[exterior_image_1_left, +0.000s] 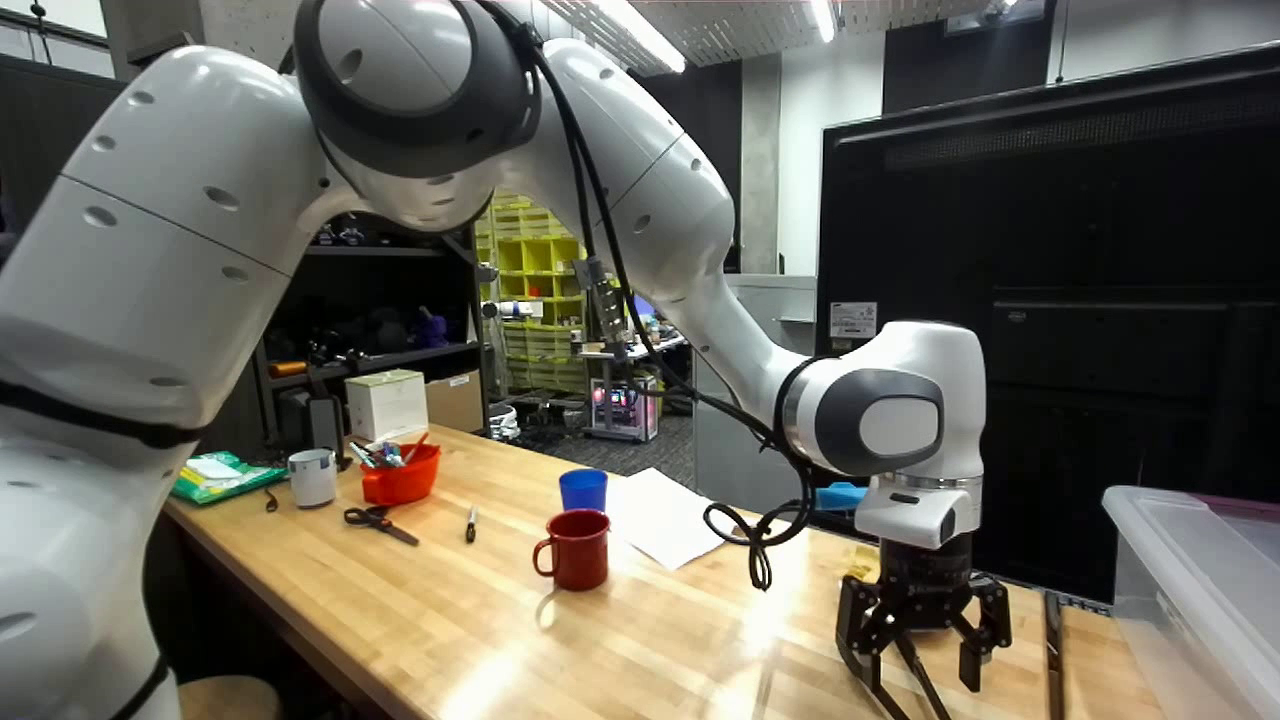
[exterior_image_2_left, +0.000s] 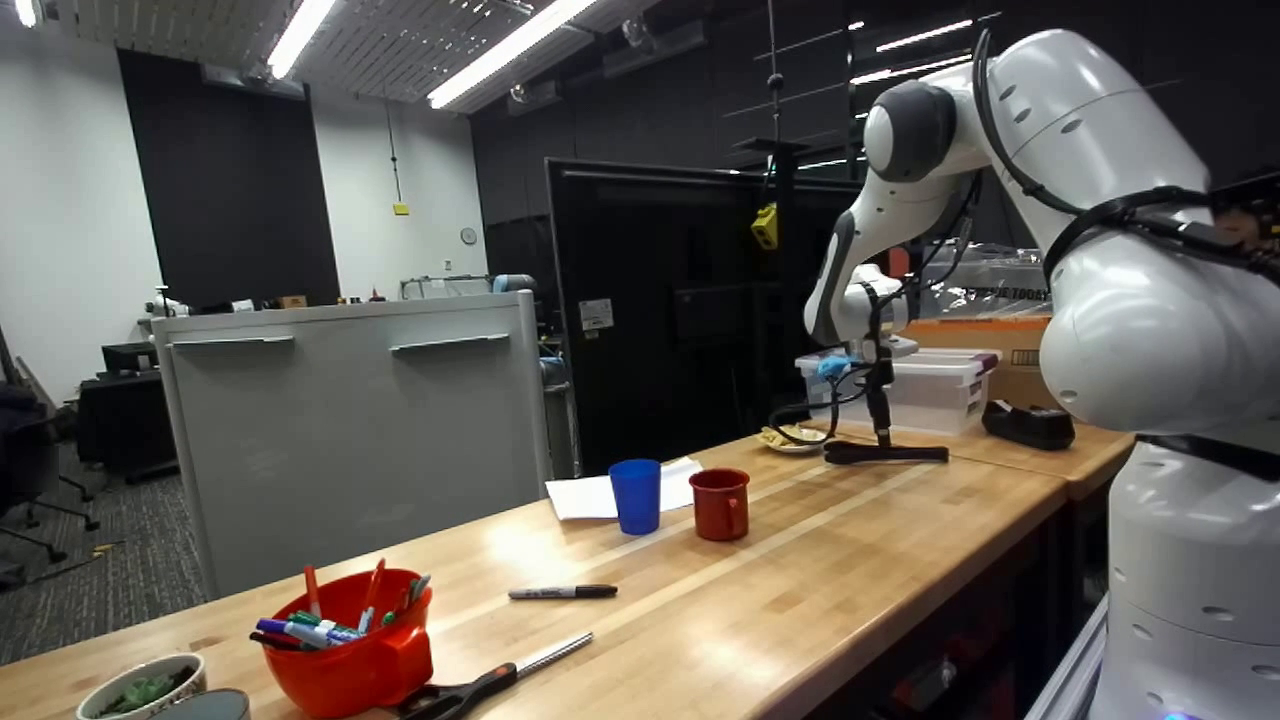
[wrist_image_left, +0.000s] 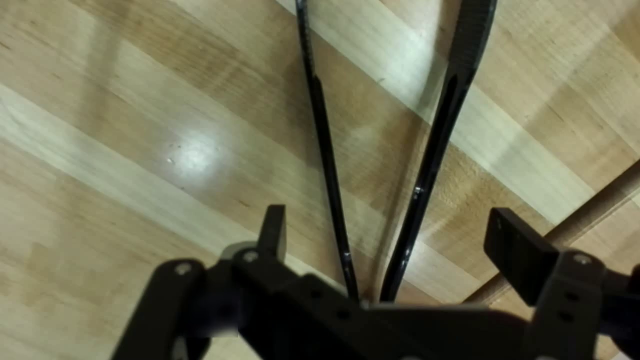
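My gripper is open above the wooden table, its two fingers well apart and holding nothing. Between and beyond them in the wrist view lie black tongs (wrist_image_left: 327, 156), two slender arms that converge toward the gripper's base, where their joined end is hidden. Exterior view 1 has the gripper (exterior_image_1_left: 918, 654) low at the table's right end, with the tongs (exterior_image_1_left: 921, 684) partly behind and below it. From exterior view 2, the tongs (exterior_image_2_left: 852, 454) lie flat under the gripper, whose fingers cannot be told apart there.
A dark stick (exterior_image_1_left: 1054, 654) and a clear plastic bin (exterior_image_1_left: 1182, 600) are to the gripper's right. A plate of yellow food (exterior_image_2_left: 792, 439) sits behind it. Farther off stand a red mug (exterior_image_1_left: 578, 550), a blue cup (exterior_image_1_left: 583, 488) and a red pen holder (exterior_image_1_left: 402, 480).
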